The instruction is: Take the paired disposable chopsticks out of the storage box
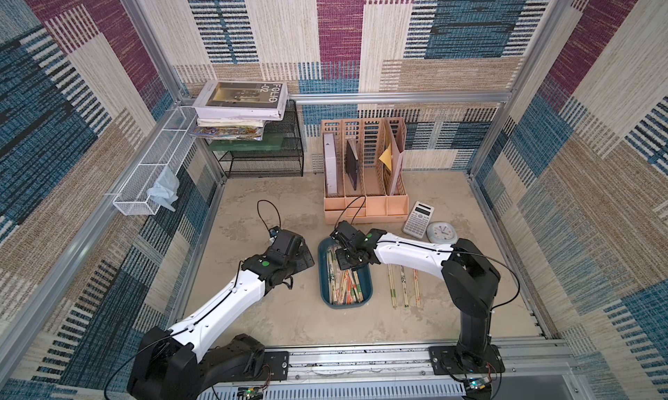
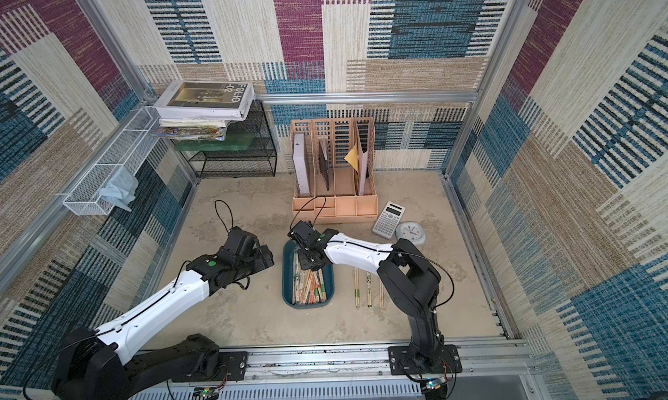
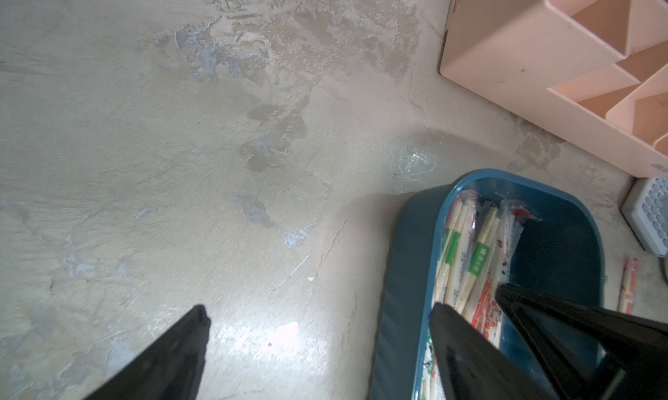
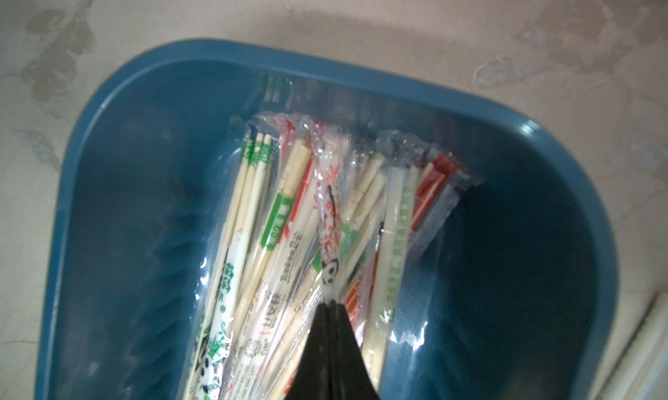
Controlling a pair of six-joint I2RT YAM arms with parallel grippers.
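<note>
A teal storage box [image 1: 322,281] holds several wrapped pairs of disposable chopsticks [image 4: 240,240]. My right gripper is over the box, shut, its tips at the chopsticks near a panda-printed wrapper [image 4: 329,219]; whether anything thin is between them cannot be seen clearly. My left gripper stands open above bare table just left of the box, nothing between its fingers. Several chopstick pairs [image 1: 391,288] lie on the table to the right of the box.
A pink file organiser [image 1: 365,208] stands behind the box, with a calculator [image 1: 418,219] and a small clock [image 1: 441,232] at its right. A wire shelf with books [image 1: 240,101] is at the back left. The table's left part is clear.
</note>
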